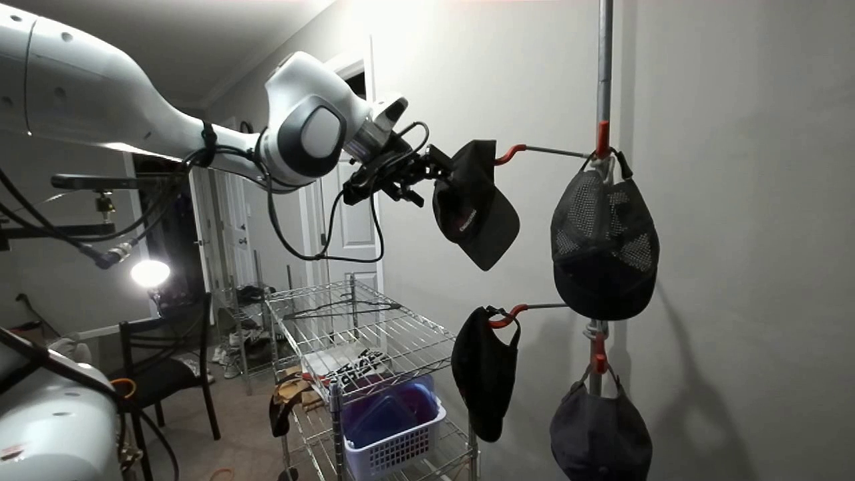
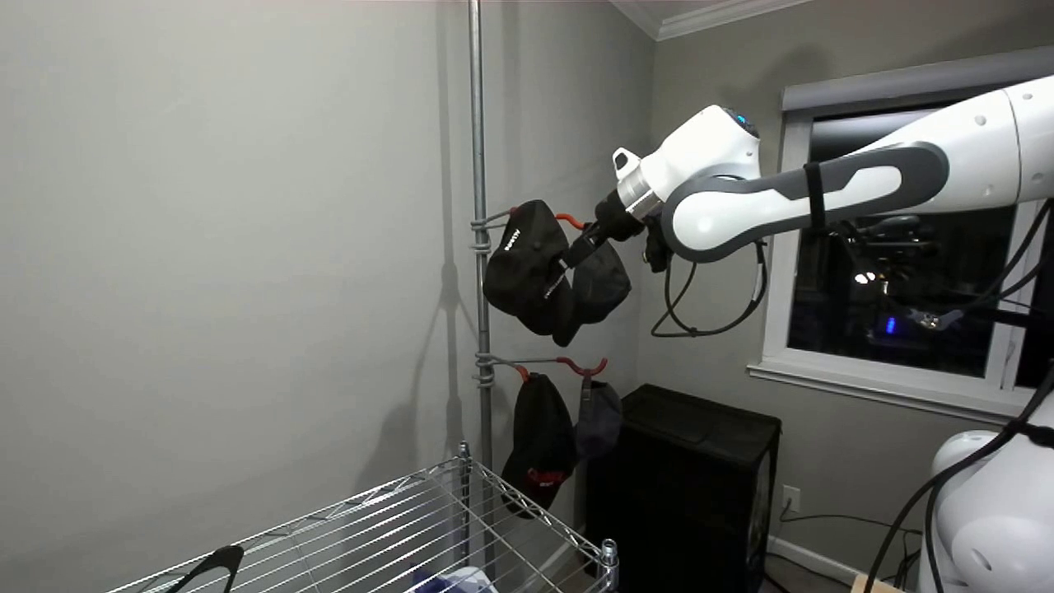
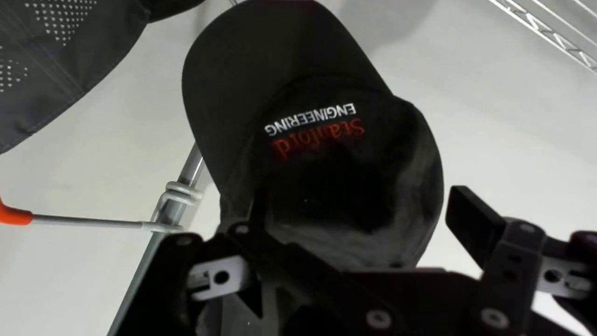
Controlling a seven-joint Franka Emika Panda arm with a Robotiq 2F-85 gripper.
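Note:
The black cap (image 1: pixel 478 204) hangs on the upper left hook in exterior view 1. In the wrist view, this cap (image 3: pixel 302 61) appears with its brim toward the top and white and red "Stanford Engineering" lettering inverted. My gripper (image 1: pixel 430 180) stands open close against the crown side of the cap. From the wrist, the dark crown lies between the spread fingers, with one finger to each side; whether either touches it cannot be told. In exterior view 2 my gripper (image 2: pixel 570 259) reaches in among overlapping dark caps, its tips hard to separate from them.
A mesh-backed cap (image 1: pixel 605 232) hangs by the metal pole (image 1: pixel 605 72). Lower down are a black cap (image 1: pixel 485 377) and a grey cap (image 1: pixel 601 433). The wire shelf (image 1: pixel 417 337) stands below, with a white basket (image 1: pixel 393 449). The wall lies behind the pole.

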